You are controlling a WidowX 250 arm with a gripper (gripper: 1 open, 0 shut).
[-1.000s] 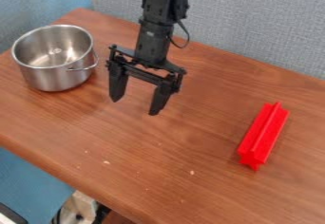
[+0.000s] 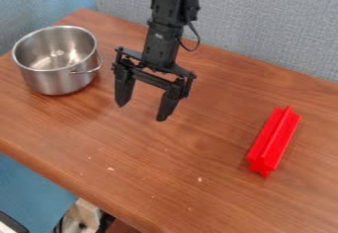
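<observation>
My black gripper [image 2: 142,97] hangs over the middle-back of the wooden table, open, its two fingers spread wide with nothing between them. To its left stands a steel pot [image 2: 53,74] with a wire handle. A long red block [image 2: 274,138] lies on the right side of the table, well apart from the gripper.
The wooden table [image 2: 158,168] has clear room in the middle and front. A grey padded wall [image 2: 264,25] runs behind it. The table's left edge drops to a blue surface [image 2: 27,178] at the lower left.
</observation>
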